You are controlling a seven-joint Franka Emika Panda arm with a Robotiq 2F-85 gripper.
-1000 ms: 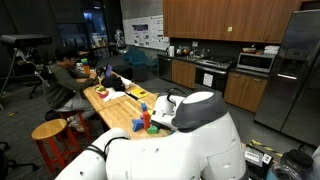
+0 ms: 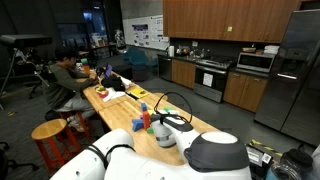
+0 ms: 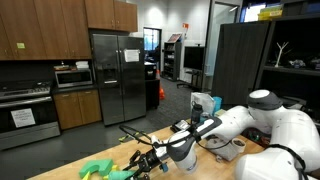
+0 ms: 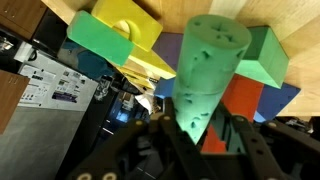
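A green cylinder stands out toward the camera in the wrist view, its rounded end nearest. Its lower end sits between the dark fingers of my gripper, which is shut on it. Behind it on the wooden table are a yellow block, a green block, a purple block, another green block and a red-orange block. In exterior view 2 the gripper is low over the table; its tips are hard to make out.
Exterior view 1 shows a red block and a blue block close to the arm. Stools stand along the table's left side, and a person sits at its far end. Part of the table's right side is clear.
In exterior view 1 the white arm has come lower and changed its tilt, and its gripper end sits differently beside the blocks. The red and blue blocks look unmoved.
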